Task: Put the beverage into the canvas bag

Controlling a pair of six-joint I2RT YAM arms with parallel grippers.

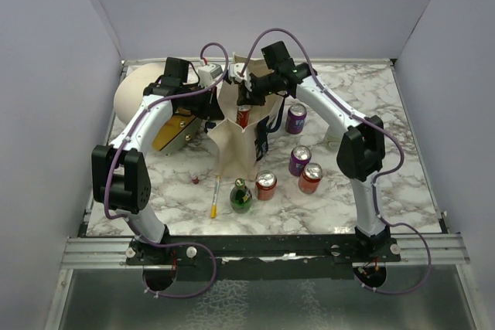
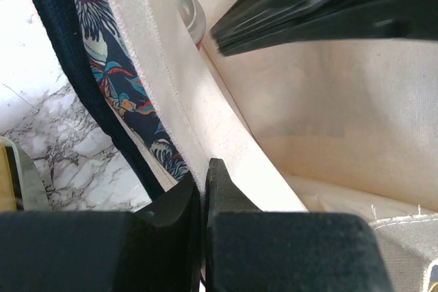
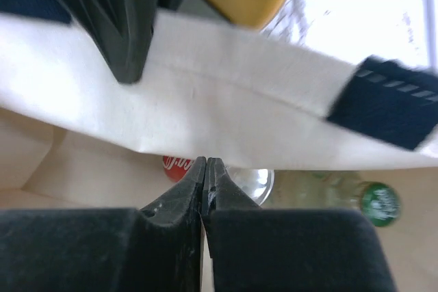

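Note:
The canvas bag [image 1: 232,152] stands at the centre with a red can [image 1: 243,115] inside. My right gripper [image 1: 247,94] is over the bag, shut; in the right wrist view the red can [image 3: 176,167] and a green bottle [image 3: 378,203] lie below it in the bag. My left gripper is shut at the bag's left rim, the white fabric edge running up from its fingertips, with a can [image 2: 191,8] partly hidden beyond.
Purple cans [image 1: 300,160], red cans [image 1: 309,178], a green bottle [image 1: 241,195] and a screwdriver [image 1: 213,199] stand or lie outside the bag. A yellow case [image 1: 166,135] is at left; the right side is fairly clear.

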